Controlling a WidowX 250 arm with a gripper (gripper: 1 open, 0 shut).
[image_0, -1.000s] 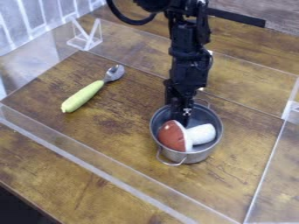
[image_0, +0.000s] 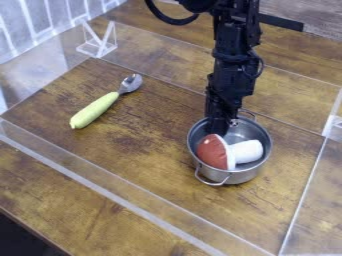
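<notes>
A steel pot (image_0: 243, 175) with wire handles holds a red object (image_0: 213, 152) and a white cylinder (image_0: 245, 150). My black gripper (image_0: 218, 118) reaches down from above to the back rim of the pot, its fingertips dark and hard to make out against the pot's interior, so whether anything is between them cannot be seen.
A metal spoon with a pale green handle lies on the wooden table (image_0: 94, 180) at the left. The front of the table is clear.
The pot and its contents have shifted to the right over the last second, with my gripper still at its back rim.
</notes>
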